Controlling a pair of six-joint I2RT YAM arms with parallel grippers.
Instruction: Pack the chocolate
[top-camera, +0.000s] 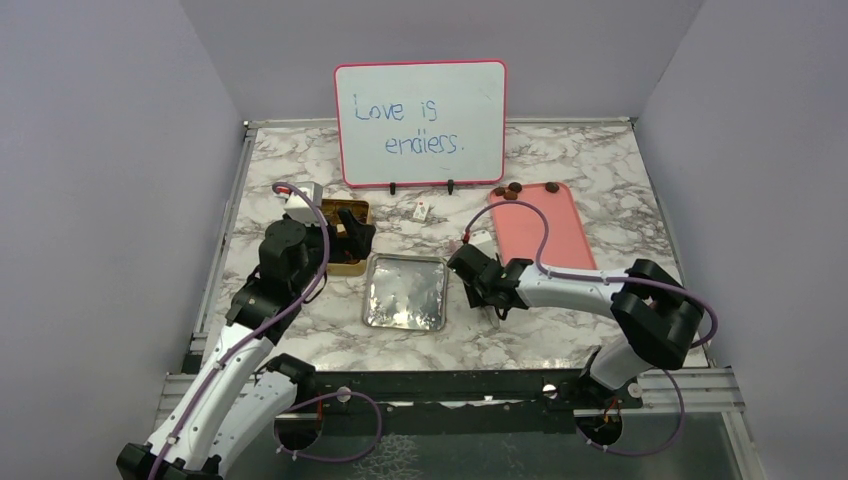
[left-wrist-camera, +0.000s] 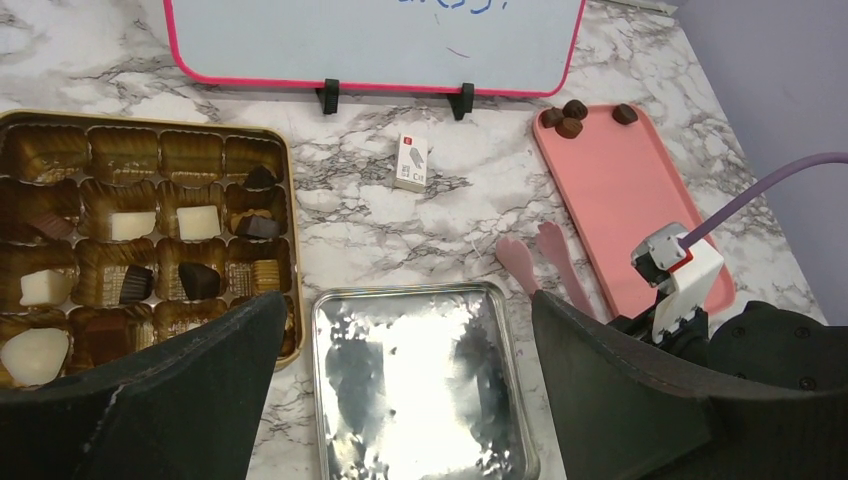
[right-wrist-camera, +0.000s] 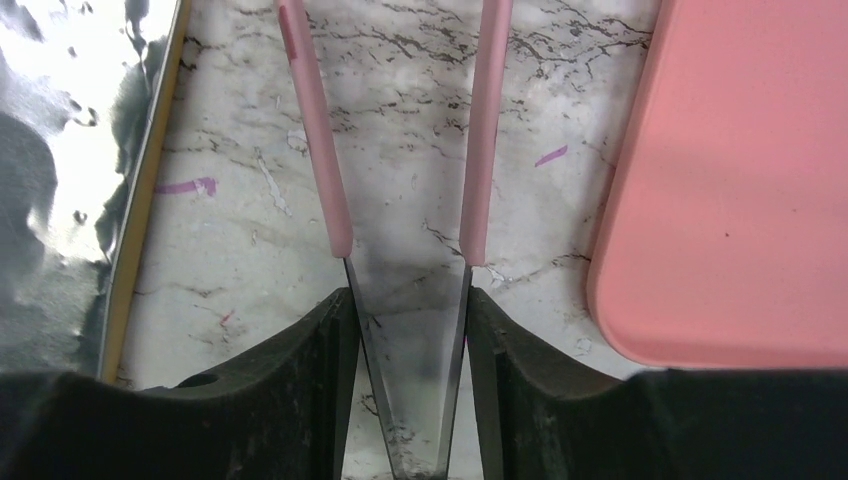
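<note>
My left gripper (top-camera: 355, 230) stands open over the gold sectioned box (left-wrist-camera: 140, 250), whose compartments hold white and dark chocolates. Several dark chocolates (left-wrist-camera: 569, 127) sit at the back-left and top of the pink tray (left-wrist-camera: 610, 170). My right gripper is low at the marble between the metal tray (left-wrist-camera: 410, 390) and the pink tray, around pink-tipped tongs (right-wrist-camera: 478, 170) lying with their prongs apart. Its fingers are on either side of the tongs' metal arms; whether they press on them is unclear.
A small white packet (left-wrist-camera: 411, 160) lies above the metal tray. A whiteboard (top-camera: 420, 120) stands along the back edge. Marble at the front is clear.
</note>
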